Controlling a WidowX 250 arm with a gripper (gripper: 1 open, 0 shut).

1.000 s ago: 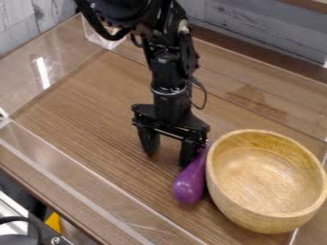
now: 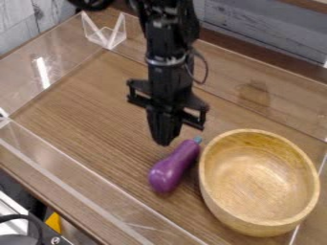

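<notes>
My black gripper (image 2: 163, 113) hangs above the wooden table near the middle of the view, its two fingers pointing down. Whether they are fully shut is hard to see, and nothing shows held. Just below and in front of it lies a purple eggplant (image 2: 171, 168), apart from the fingers. To the right of the eggplant stands a pale yellow bowl (image 2: 255, 201), which the eggplant lies close beside.
A clear plastic container (image 2: 105, 29) sits at the back left. A yellow object (image 2: 54, 222) and black cable are at the lower left edge. The table's left and back right areas are otherwise clear.
My gripper has risen away from the eggplant. The eggplant has shifted slightly left and up in view, with its top now fully visible.
</notes>
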